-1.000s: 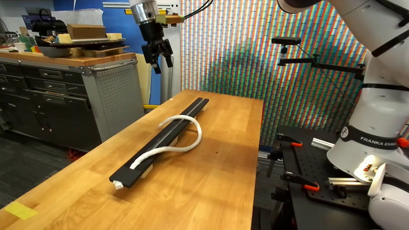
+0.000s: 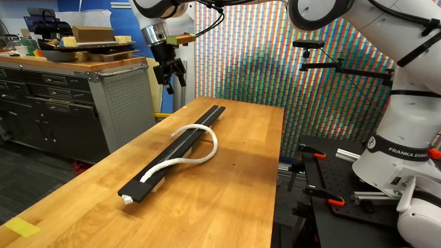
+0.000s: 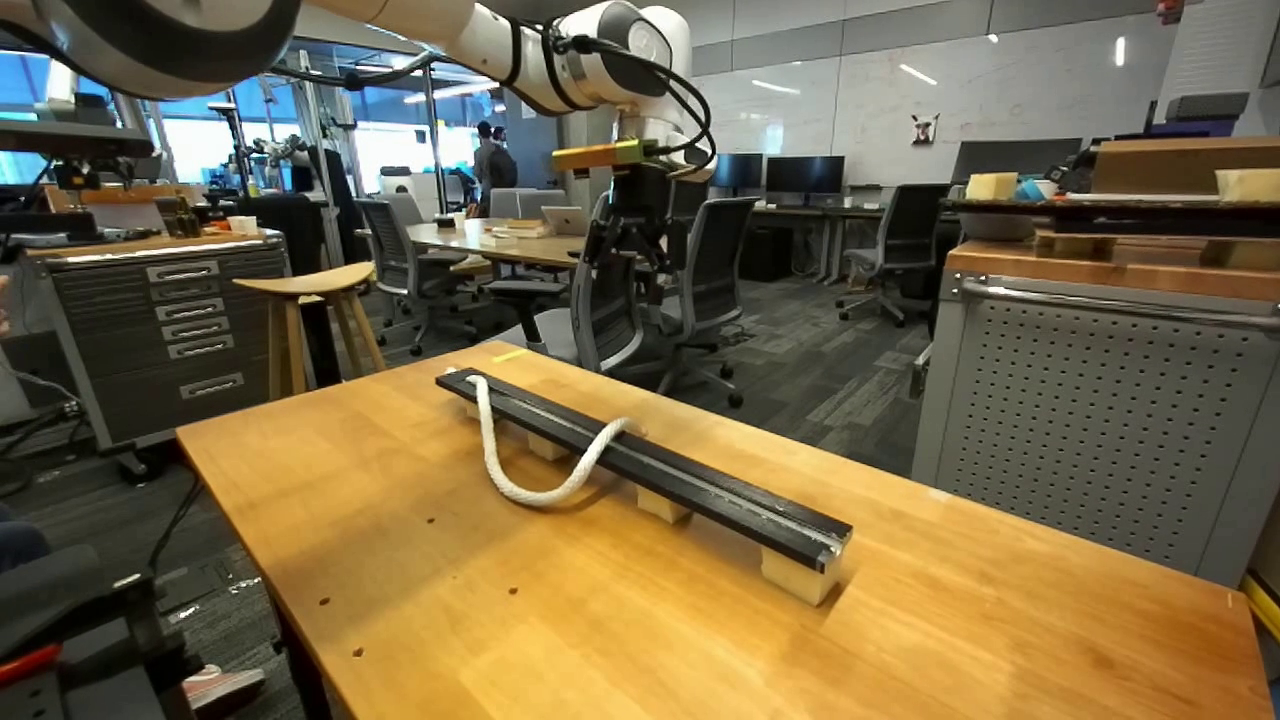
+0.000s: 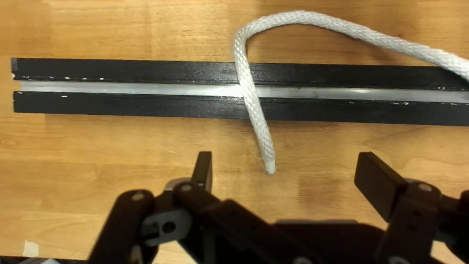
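Note:
A white rope (image 2: 215, 142) lies in a curve across a long black channel (image 2: 185, 146) on the wooden table. One rope end enters the channel at its near end in exterior view 1. The middle bows out over the table, and the free end crosses back over the channel. In the wrist view, that free tip of the rope (image 4: 258, 118) points down between the widely spread fingers. My gripper (image 2: 175, 84) hangs open well above the table, with nothing held.
Light blocks (image 3: 801, 576) prop the channel (image 3: 672, 474) off the table (image 3: 396, 600). Table space beside the channel is clear. A tool cabinet (image 2: 128, 95) stands past the table's left edge in exterior view 1.
My gripper has come down somewhat, staying open. The rope and the channel lie as before.

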